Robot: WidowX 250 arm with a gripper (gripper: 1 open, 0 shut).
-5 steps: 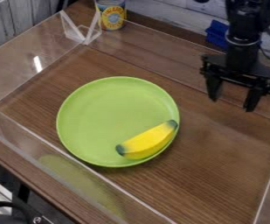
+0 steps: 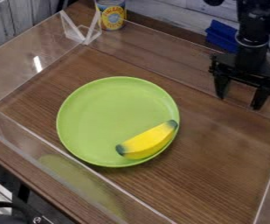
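A black robot gripper (image 2: 242, 87) hangs at the right edge of the camera view, over the back right of the wooden table, its two fingers apart with nothing visible between them. A large green plate (image 2: 102, 114) fills the left middle. A yellow banana (image 2: 147, 140) with green tips lies on the plate's lower right part.
A blue object (image 2: 220, 36) stands at the back behind the gripper. A can (image 2: 110, 12) and a clear plastic item (image 2: 85, 26) are at the back left. The front right (image 2: 213, 166) of the table is bare. Clear walls edge the left side.
The gripper has shifted a little to the right and slightly back over the last second. The plate and banana have not moved.
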